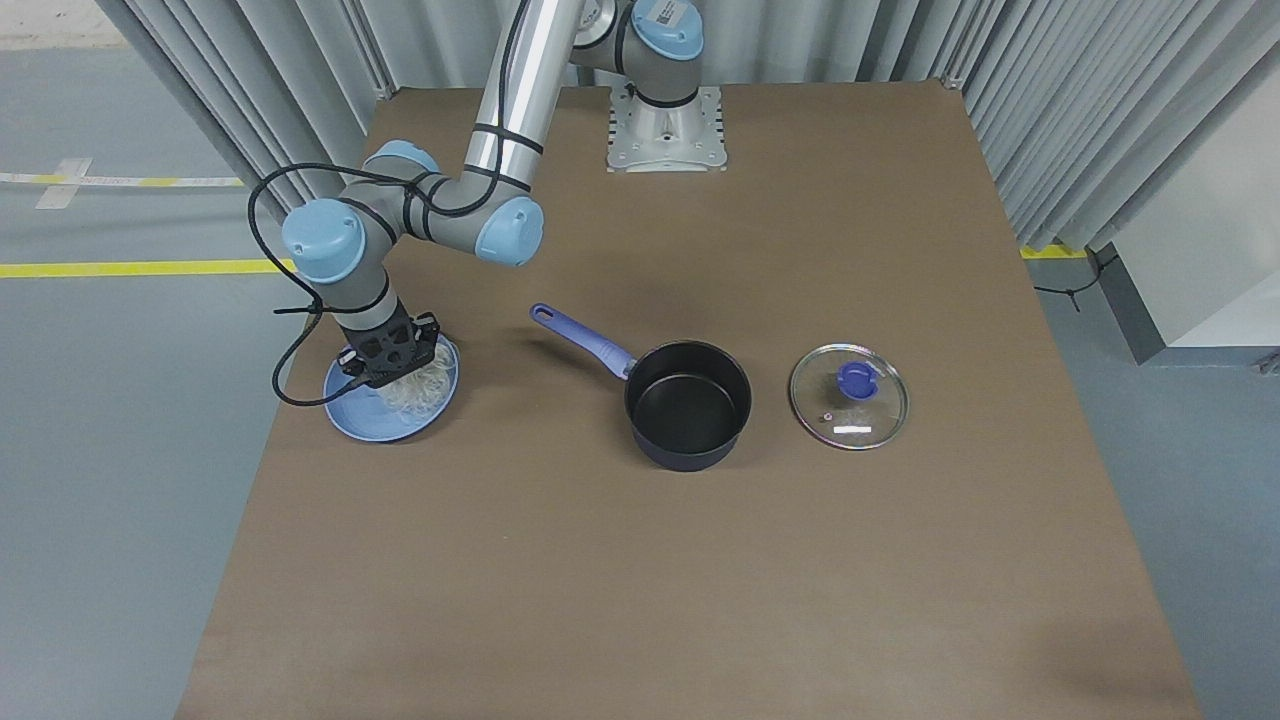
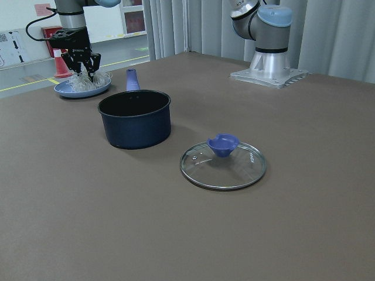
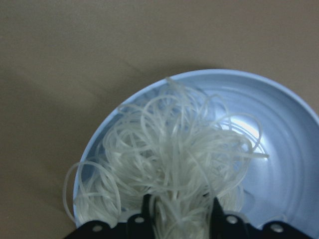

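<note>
A blue plate (image 1: 360, 414) holds a tangled pile of pale, thin noodles (image 1: 420, 386) at the table's left edge. My gripper is down in the pile, and noodle strands lie between and over its dark fingers in the wrist view; I cannot tell whether it has closed on them. In the left camera view the gripper (image 2: 88, 67) points straight down into the noodles (image 2: 85, 83) on the plate (image 2: 67, 93).
A dark saucepan (image 1: 686, 414) with a blue handle (image 1: 582, 336) stands right of the plate. A glass lid (image 1: 848, 420) with a blue knob lies farther right. The front and right parts of the table (image 1: 720, 576) are clear.
</note>
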